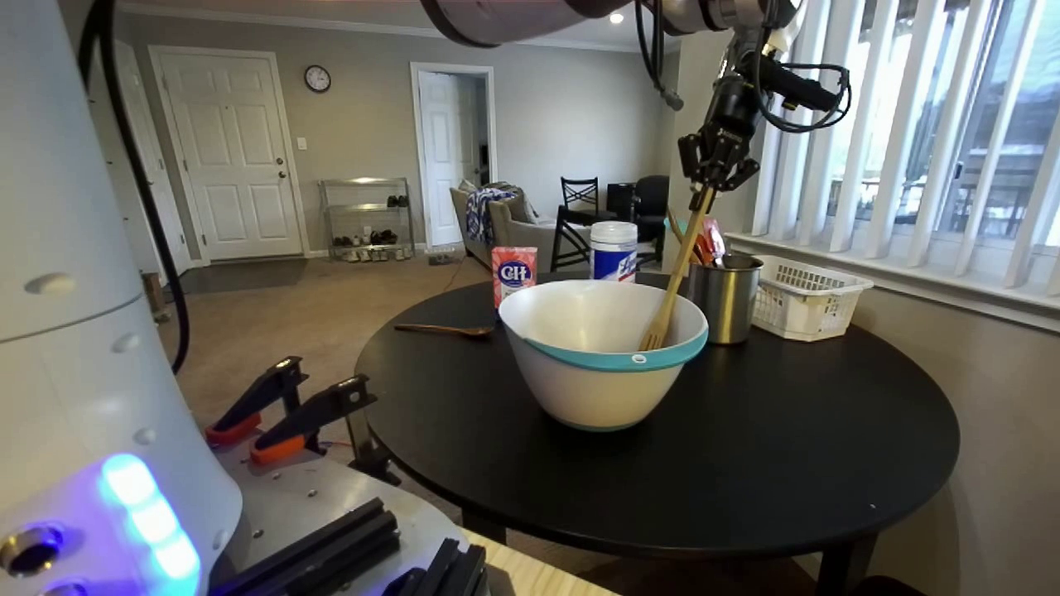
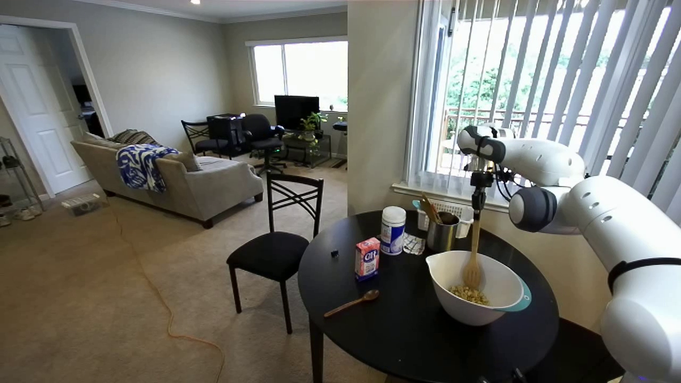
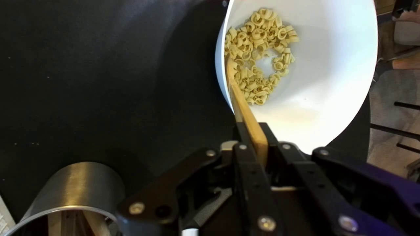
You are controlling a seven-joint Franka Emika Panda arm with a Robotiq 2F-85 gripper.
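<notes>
My gripper [image 1: 707, 189] is shut on the handle of a wooden slotted spatula [image 1: 680, 268], above the far right side of a big white bowl [image 1: 576, 382] with a teal rim band. The spatula [image 2: 473, 271] slants down into the bowl, its slotted head low near the pasta. Curled pale pasta [image 3: 260, 51] lies in the bowl's bottom, with a small bare patch in its midst. From the wrist view, the spatula's shaft [image 3: 246, 112] passes over the bowl's left edge, between the fingers; its tip is by the pasta at the wall.
A steel utensil holder [image 1: 728, 303] stands close right of the bowl, a white basket [image 1: 810, 298] behind it. A pink-red box [image 2: 367, 258], a white-blue canister [image 2: 393, 230] and a wooden spoon [image 2: 351, 304] are also on the black table [image 1: 795, 447]. Its front right is clear.
</notes>
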